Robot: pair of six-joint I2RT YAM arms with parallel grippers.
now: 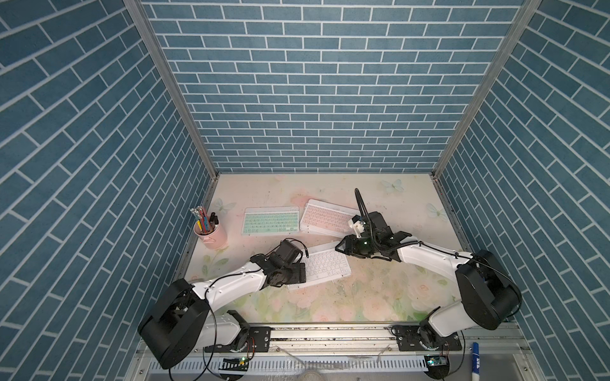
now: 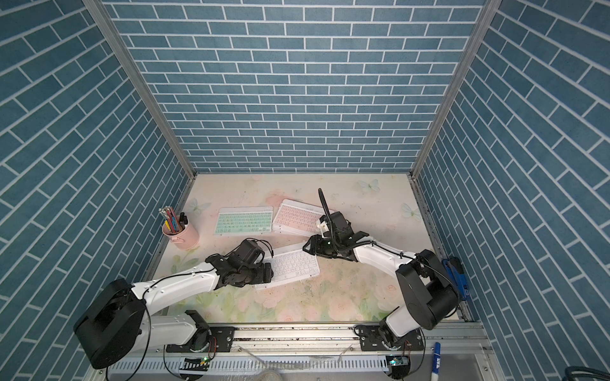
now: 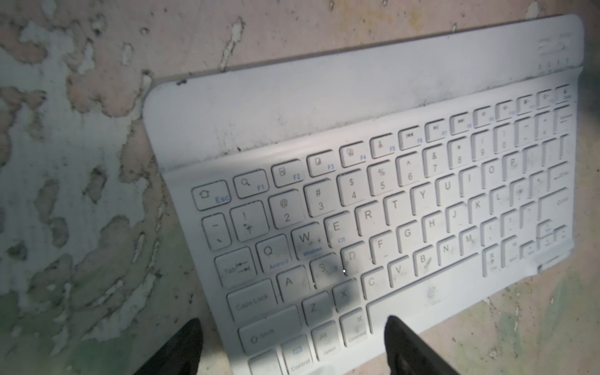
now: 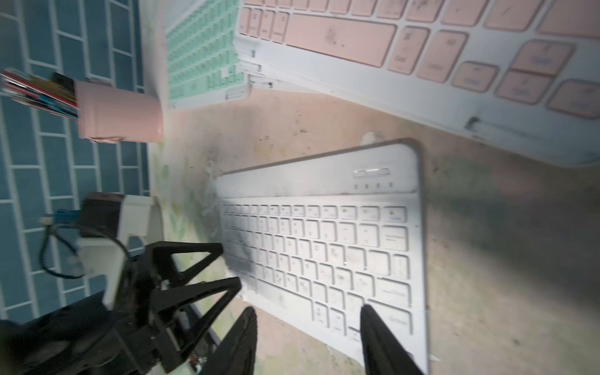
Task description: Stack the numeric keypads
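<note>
Four keyboards lie flat on the table, the pink one stacked on another whose edge shows beneath it. The white keyboard (image 1: 329, 265) is nearest the front, slightly turned. Behind it are the mint-green keyboard (image 1: 270, 221) on the left and the pink keyboard (image 1: 324, 217) on the right, set at an angle. My left gripper is over the white keyboard's left end, its fingers apart with no object raised between them. My right gripper stands open above the white keyboard's right part, holding nothing; from above, its arm hides the pink keyboard's right corner.
A pink cup (image 1: 213, 236) of pens stands at the table's left edge, close to the green keyboard. Free table lies at the back, on the right and in front of the white keyboard.
</note>
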